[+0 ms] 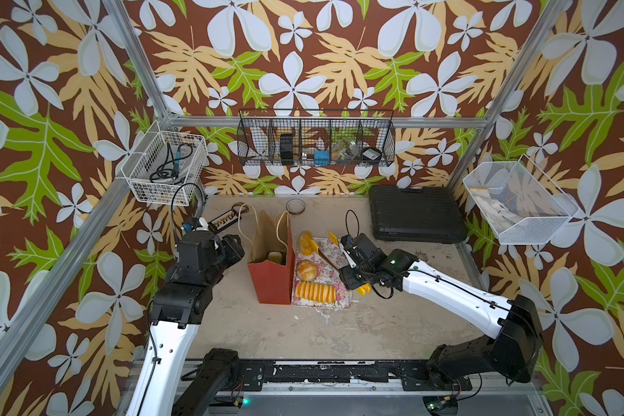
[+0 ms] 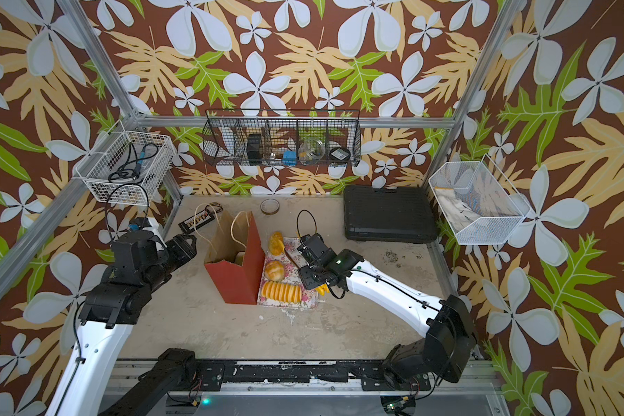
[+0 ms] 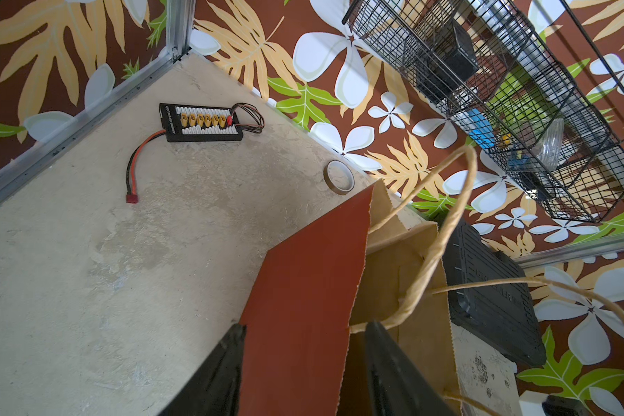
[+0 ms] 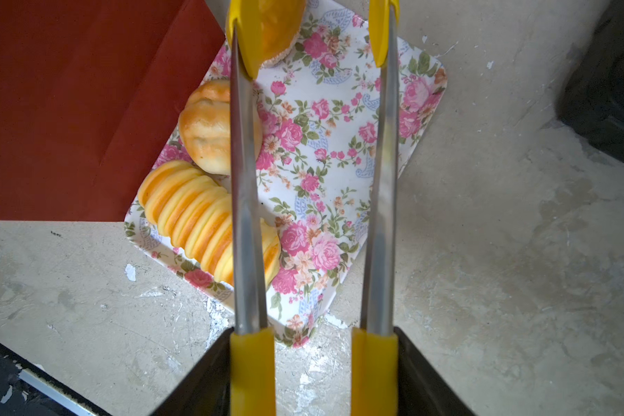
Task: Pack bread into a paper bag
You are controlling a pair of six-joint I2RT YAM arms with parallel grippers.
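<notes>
A red paper bag point(image 1: 270, 283) stands upright with its mouth up and something tan inside. On the floral tray point(image 4: 319, 173) to its right lie a ridged loaf point(image 4: 211, 218), a round bun point(image 4: 211, 124) and another bread point(image 1: 305, 242) at the back. My right gripper is shut on the yellow-and-steel tongs point(image 4: 244, 201). Their tips are apart over the tray's back; the left tip overlaps the back bread in the right wrist view, and contact cannot be judged. My left gripper is open just left of the bag, whose red side and rope handle show behind its fingers.
A black case point(image 1: 417, 213) sits at the back right. Behind the bag are a tape ring point(image 3: 339, 176) and a connector strip point(image 3: 201, 123) with a cable. Bare table lies in front and to the right. Wire baskets hang above.
</notes>
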